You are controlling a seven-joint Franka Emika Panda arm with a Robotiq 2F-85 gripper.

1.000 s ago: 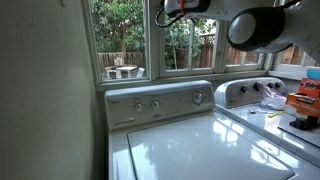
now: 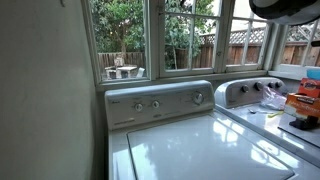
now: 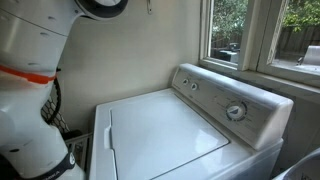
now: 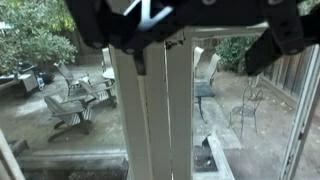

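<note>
In the wrist view my gripper stands open, its dark fingers (image 4: 139,60) spread wide along the top. Nothing shows between them but the window frame (image 4: 180,110) and the glass beyond. A white washer (image 2: 180,150) with its lid down and knobs on its back panel fills the lower part of exterior view 1. Exterior view 2 shows the same machine's lid (image 3: 165,135) and control dial (image 3: 236,112), with my arm (image 3: 35,70) at the left. The gripper itself is out of sight in exterior view 1.
A second machine (image 2: 250,95) adjoins at the right, bearing an orange box (image 2: 304,98) and a plastic bag (image 2: 273,98). Windows run behind both machines. A bare wall (image 2: 50,90) closes off the left. The washer's lid is clear.
My arm has moved up and to the right in exterior view 1.
</note>
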